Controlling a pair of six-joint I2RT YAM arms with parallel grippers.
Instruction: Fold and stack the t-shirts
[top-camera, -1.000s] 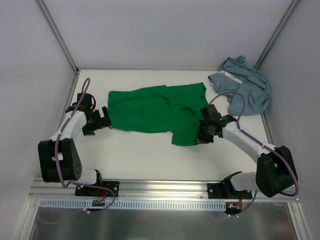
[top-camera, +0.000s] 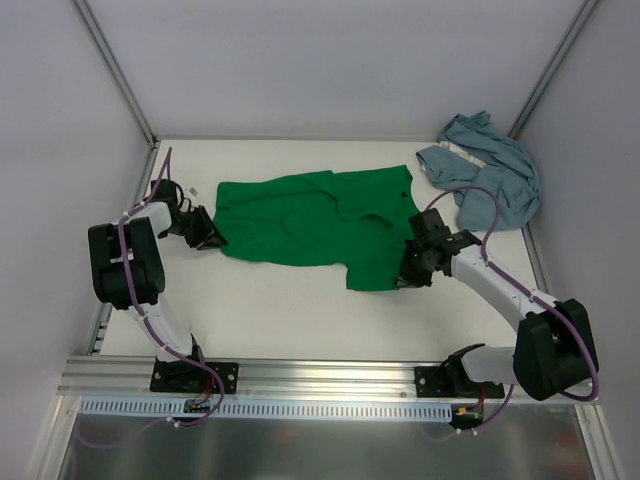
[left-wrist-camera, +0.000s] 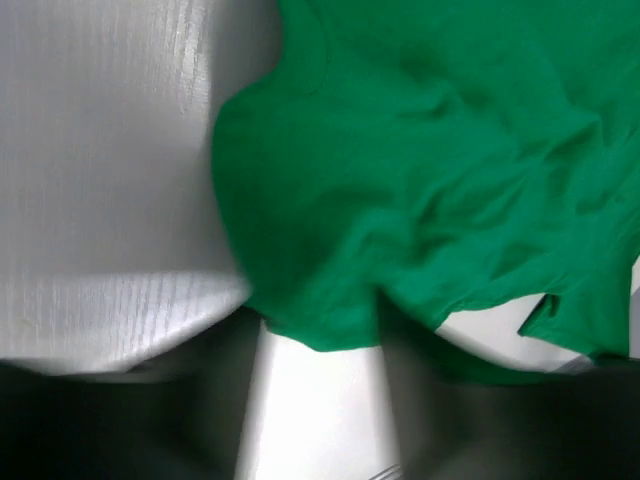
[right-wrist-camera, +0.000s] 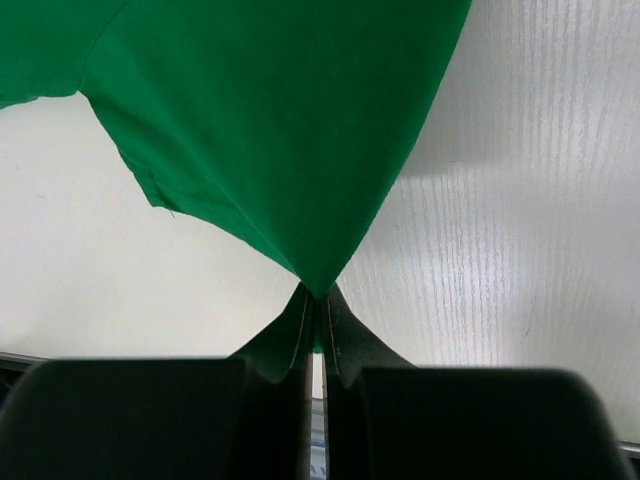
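Note:
A green t-shirt (top-camera: 290, 220) lies spread across the back half of the white table, with a folded-over flap near its right side. At the shirt's left end, my left gripper (top-camera: 221, 243) is part open; its blurred fingers (left-wrist-camera: 225, 380) stand to either side of the shirt's near corner (left-wrist-camera: 325, 325), not closed on it. My right gripper is shut on the shirt's near right corner, and the cloth gathers to a point between its fingertips. A small green tip shows below them.
A crumpled blue-grey cloth (top-camera: 490, 170) lies at the table's back right corner, over its edge. The front of the white table (top-camera: 270, 320) is bare between the two arms.
My left gripper has moved onto the shirt's left corner, and its fingers have drawn closer together. The right gripper has shifted slightly right, with the shirt corner still in it.

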